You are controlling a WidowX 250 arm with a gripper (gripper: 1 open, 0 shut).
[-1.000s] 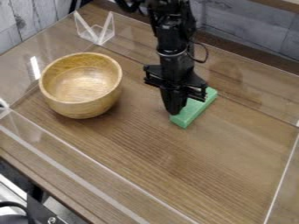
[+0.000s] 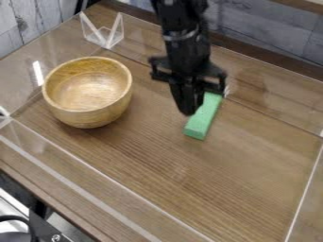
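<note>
My gripper (image 2: 190, 102) hangs just left of and above a green bar (image 2: 203, 118), which lies flat on the wooden table (image 2: 151, 189). The gripper is dark and appears shut, with nothing visible between its fingers. It partly hides the area behind the bar.
A large tan bowl (image 2: 87, 85) stands at the left. A clear plastic object (image 2: 98, 31) is at the back left. The front and right of the table are clear.
The gripper has risen and moved slightly back, away from the green bar, which now shows more fully.
</note>
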